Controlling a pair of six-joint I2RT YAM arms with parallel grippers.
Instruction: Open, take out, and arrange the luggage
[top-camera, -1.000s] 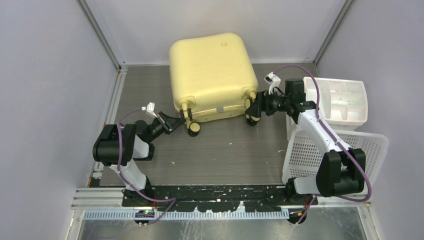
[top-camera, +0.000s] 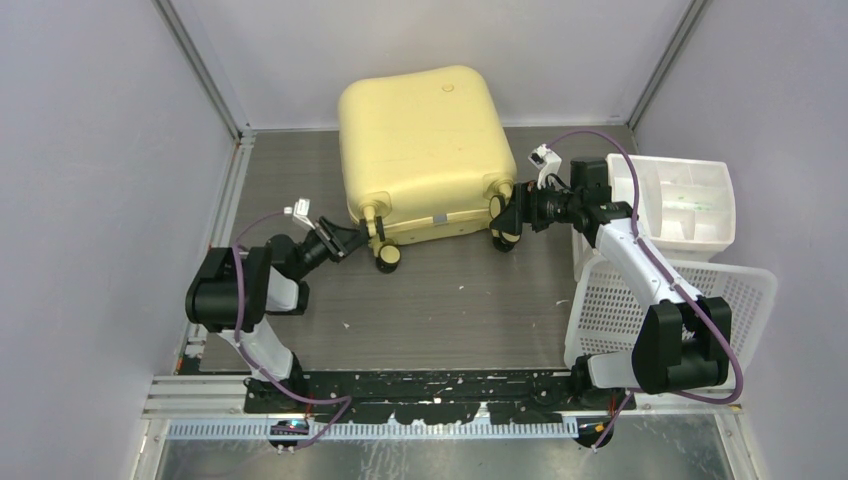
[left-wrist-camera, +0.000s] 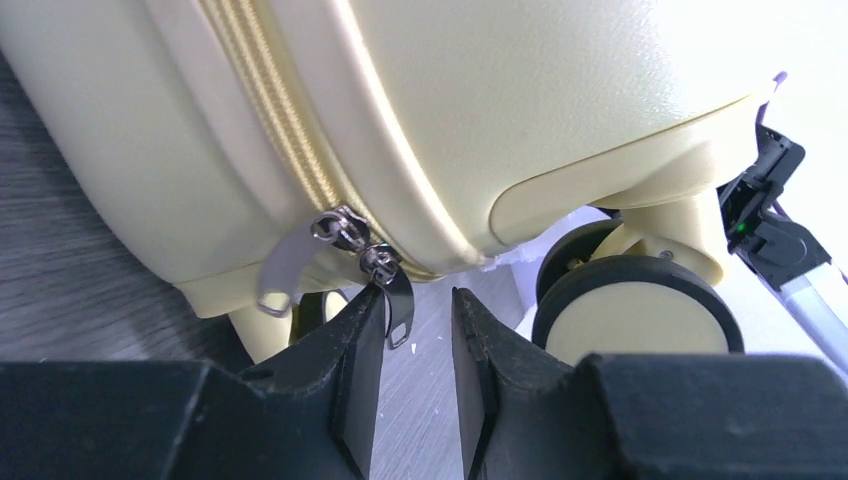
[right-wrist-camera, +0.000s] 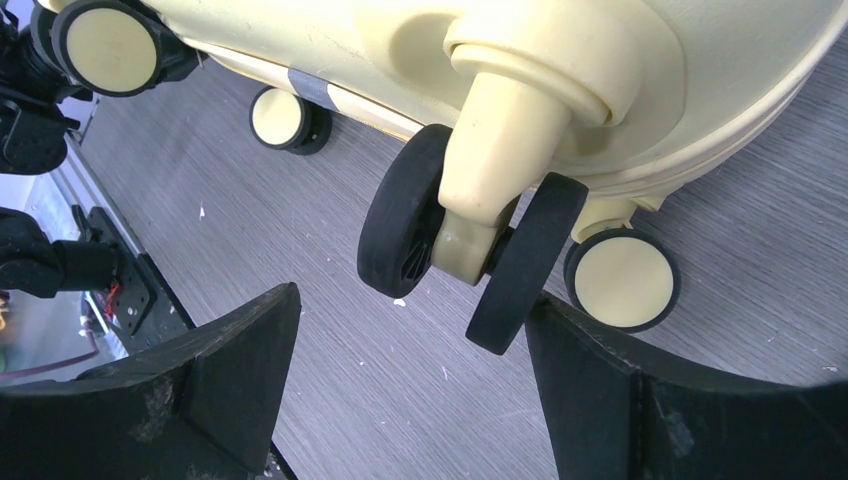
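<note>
A cream-yellow suitcase (top-camera: 425, 140) lies on its side at the back, wheels toward the front. In the left wrist view, zipper pulls (left-wrist-camera: 380, 262) hang from its seam; my left gripper stands open at the hanging pull, one finger beside or just behind it. My right gripper is open by the suitcase's double front-right wheel (right-wrist-camera: 525, 260), one finger close to it; whether it touches I cannot tell.
A white compartment bin (top-camera: 690, 200) and a white perforated basket (top-camera: 740, 300) stand on the right, under and beside the right arm. The floor (top-camera: 450, 320) in front of the suitcase is clear. Walls enclose the sides and back.
The left arm has shifted very slightly up in the top view since about a second ago. The suitcase and right arm look unchanged.
</note>
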